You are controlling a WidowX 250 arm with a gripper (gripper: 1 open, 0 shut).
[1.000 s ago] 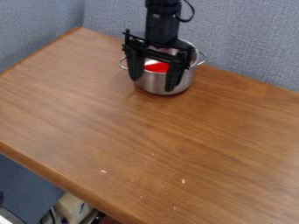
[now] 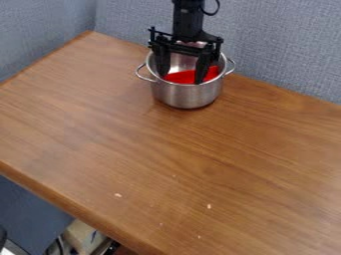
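Note:
A steel pot [image 2: 182, 94] with two side handles stands at the back of the wooden table, something red [image 2: 186, 78] inside it. My black gripper [image 2: 181, 72] hangs from above over the pot, open, its two fingers spread within the outline of the rim. Whether the fingertips touch the pot or its contents is unclear.
The bare wooden table [image 2: 173, 179] is clear in front and to the sides. Grey padded walls [image 2: 280, 50] stand behind and at the left. Some hardware lies below the table's near left edge.
My gripper has moved back and slightly up, from over the front of the pot to farther inside its rim. The pot looks unmoved.

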